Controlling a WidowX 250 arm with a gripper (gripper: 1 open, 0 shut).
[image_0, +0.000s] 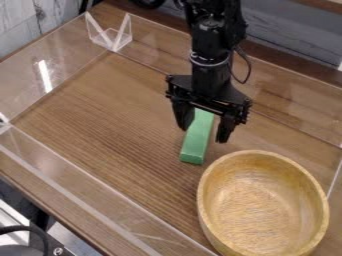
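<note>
The black robot gripper (206, 118) hangs from the arm at the centre of the camera view, its fingers spread open on either side of a long green block (194, 144). The block lies on the wooden table, its upper end partly under the gripper. Whether the fingertips touch it cannot be told.
A round pale wooden bowl (263, 208) takes up the lower right, close to the block. A small clear stand (110, 32) is at the back left. The left half of the table (100, 130) is otherwise bare, with clear strips along its edges.
</note>
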